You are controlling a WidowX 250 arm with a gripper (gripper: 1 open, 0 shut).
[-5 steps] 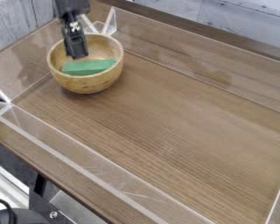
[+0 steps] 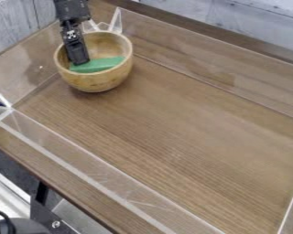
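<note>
My gripper (image 2: pixel 77 57) reaches down from the top left into a round wooden bowl (image 2: pixel 100 81) on the table. Its fingertips are at the left inside of the bowl, by a flat green object (image 2: pixel 100 65) lying in it. The tips are small and dark, and whether they touch the green object is unclear.
The wooden table (image 2: pixel 186 137) is clear to the right and front. A grey wall stands at the top left and another along the back right. Clear plastic pieces show behind the bowl and along the table's left edge.
My gripper has moved down and to the left, deeper into the bowl. The bowl appears shifted slightly.
</note>
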